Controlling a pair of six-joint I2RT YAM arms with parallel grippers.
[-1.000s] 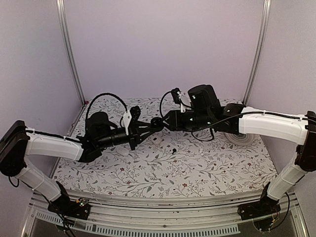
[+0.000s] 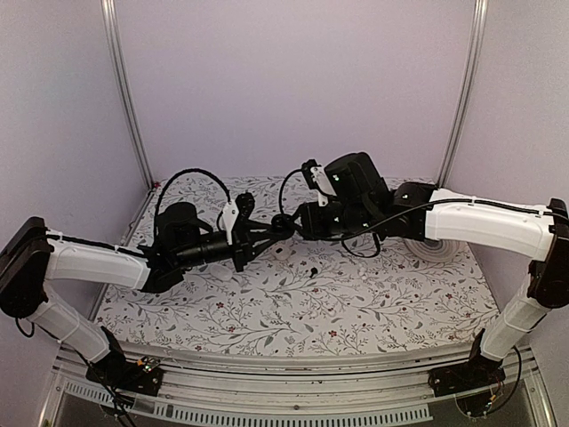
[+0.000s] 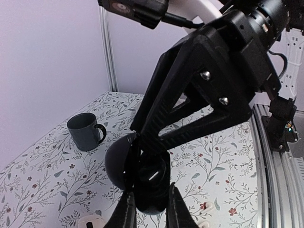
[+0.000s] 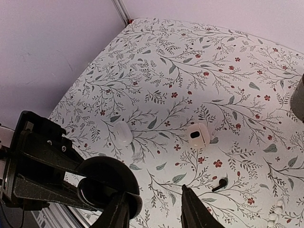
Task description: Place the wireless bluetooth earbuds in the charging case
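A glossy black charging case (image 2: 281,224) is held up at mid-table in my left gripper (image 2: 271,233), whose fingers are shut on it. In the left wrist view the case (image 3: 151,190) shows a lid and lower body. My right gripper (image 2: 299,222) is at the case from the right; in the right wrist view its fingertips (image 4: 187,197) stand apart, part open, one beside the case. A small black piece, possibly an earbud (image 4: 219,184), lies on the table below. I cannot tell whether anything is inside the case.
A dark mug (image 3: 83,130) stands behind. Small pale pink boxes (image 4: 199,135) and a white beaded piece (image 4: 276,213) lie on the floral table. A round pale object (image 2: 431,253) is at the right. The front of the table is largely clear.
My right gripper has shifted slightly left at the case since a second ago. The left gripper and case are nearly unchanged.
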